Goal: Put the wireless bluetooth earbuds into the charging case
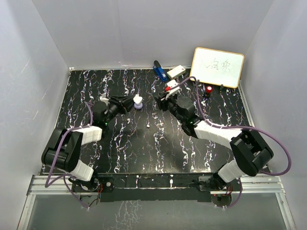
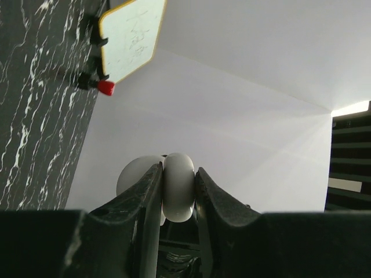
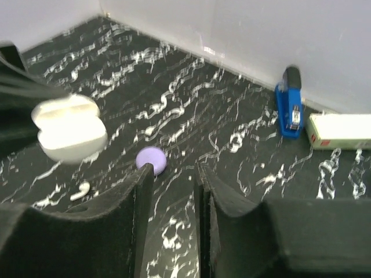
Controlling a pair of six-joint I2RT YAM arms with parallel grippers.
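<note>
The white charging case is pinched upright between the fingers of my left gripper. In the right wrist view the case is blurred at the left, its lid raised. A small white earbud lies on the black table below and left of a purple disc. Another small whitish piece shows on the table in the top view; its kind is too small to tell. My right gripper is partly open, with only bare table showing between its fingers, to the right of the case and apart from it.
A blue stapler and a pale box sit at the back. Behind and right are a whiteboard and a red-topped item. The marbled tabletop is clear in front.
</note>
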